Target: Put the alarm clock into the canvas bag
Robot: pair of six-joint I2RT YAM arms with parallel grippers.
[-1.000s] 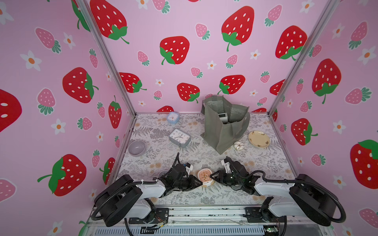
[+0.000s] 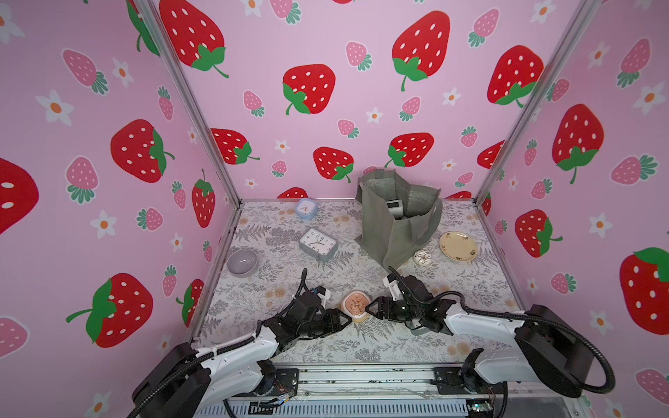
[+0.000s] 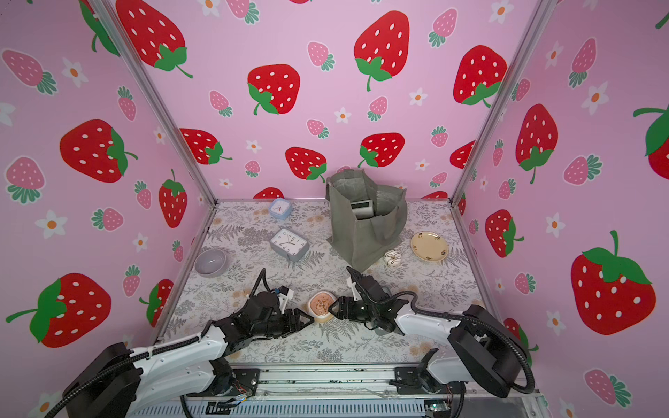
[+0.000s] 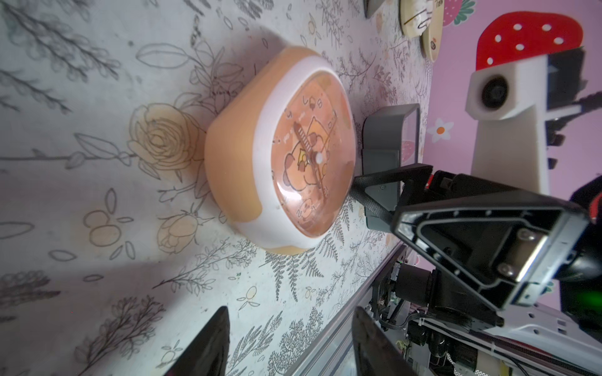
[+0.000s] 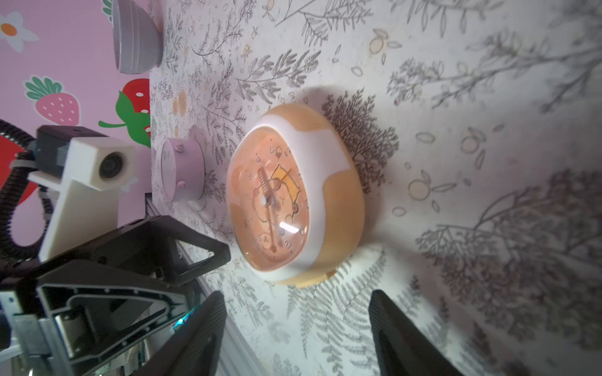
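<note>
An orange-and-white alarm clock (image 2: 356, 303) with a cartoon face rests on the table at the front centre, between my two grippers. My left gripper (image 2: 333, 322) is on its left, my right gripper (image 2: 381, 307) on its right; both are open. In each wrist view the clock (image 4: 276, 150) (image 5: 294, 194) stands beyond the fingertips, with nothing between the fingers. The grey-green canvas bag (image 2: 383, 237) stands at the back right, with a light boxy object inside.
A grey square clock (image 2: 317, 244) and a small blue clock (image 2: 306, 207) stand behind. A purple bowl (image 2: 243, 262) is at the left; a cream plate (image 2: 458, 246) and a white round item (image 2: 422, 257) are at the right.
The orange clock sits slightly further back and left than before, and both grippers have moved in the same direction, alongside it.
</note>
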